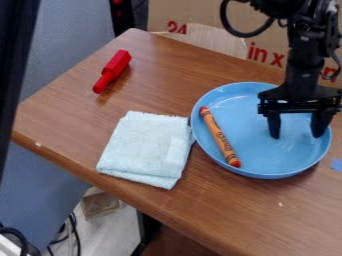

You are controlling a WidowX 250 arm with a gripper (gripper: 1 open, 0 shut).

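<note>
A blue plate [265, 157] lies on the wooden table, holding an orange crayon-shaped stick [218, 136] along its left side. My black gripper [297, 128] is over the right part of the plate with its fingers spread open, tips low at the plate. Nothing shows between the fingers. A folded pale blue cloth [142, 148] lies left of the plate, and a red object like a rolling pin or marker [112, 72] rests at the upper left of the table.
A cardboard box [214, 20] stands behind the table. The table's left edge [54, 150] drops to a grey floor with cables. Bare wood [80, 120] surrounds the cloth and red object.
</note>
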